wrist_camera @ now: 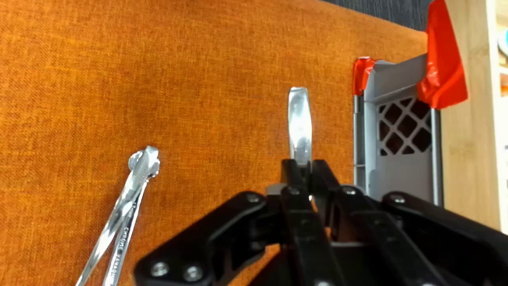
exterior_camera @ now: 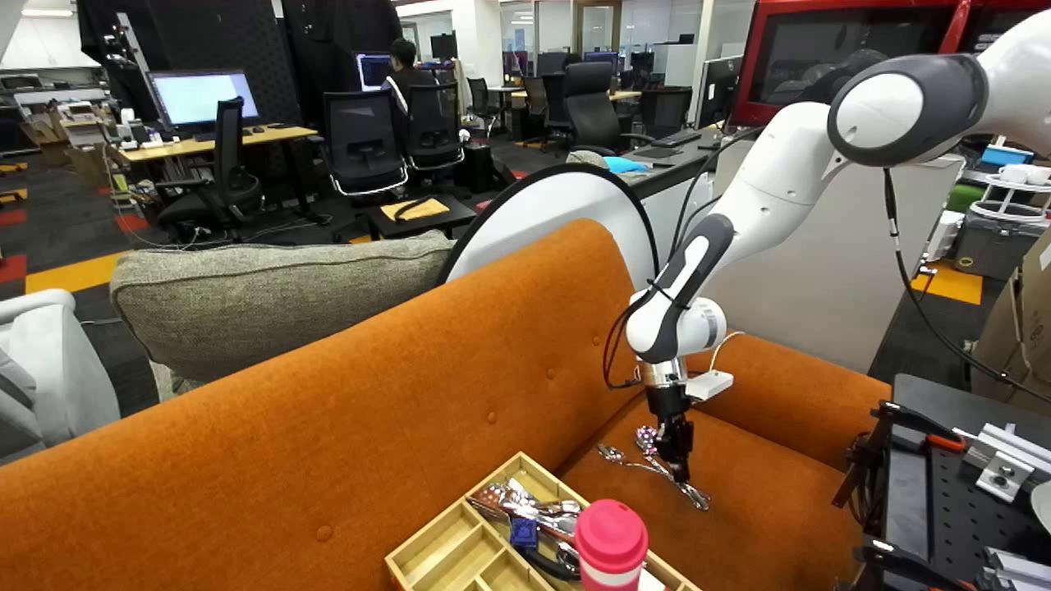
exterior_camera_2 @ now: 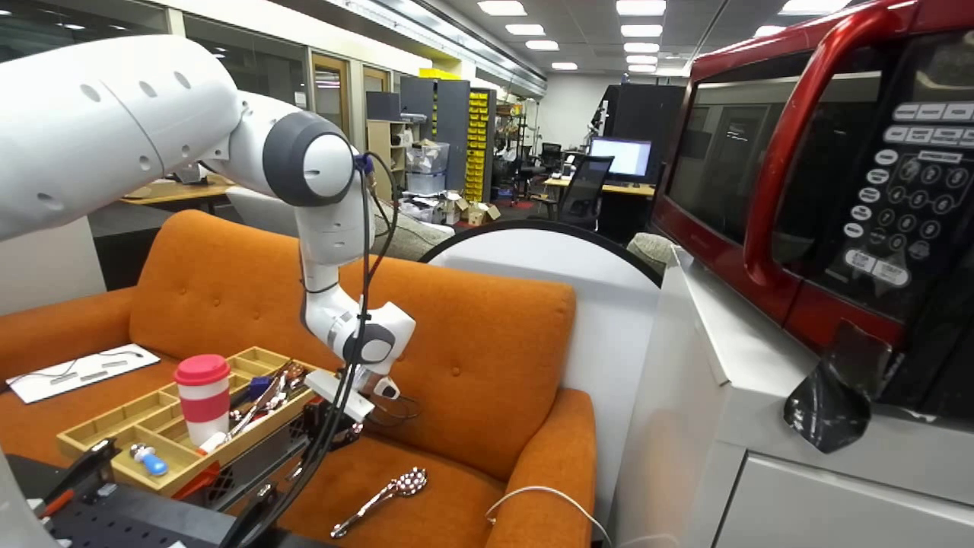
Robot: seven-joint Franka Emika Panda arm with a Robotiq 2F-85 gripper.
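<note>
My gripper is shut on a shiny metal utensil, whose flat handle end [wrist_camera: 300,121] sticks out past the fingers in the wrist view. In exterior view 1, a spoon bowl [exterior_camera: 611,453] shows left of the gripper [exterior_camera: 681,477], its handle running toward the fingertips; it appears to be the held piece. A slotted metal spoon [exterior_camera_2: 411,481] lies on the orange seat. In the wrist view, its handle [wrist_camera: 121,205] apparently crosses a chrome-vanadium tool [wrist_camera: 119,252], left of and apart from the gripper.
A wooden compartment tray [exterior_camera: 430,547] holds cutlery and a blue item [exterior_camera: 524,533]. On it stands a white cup with a pink lid [exterior_camera_2: 202,370]. A grey bin with red tape [wrist_camera: 397,178] sits by the tray. Seat cushion between tools and bin is bare.
</note>
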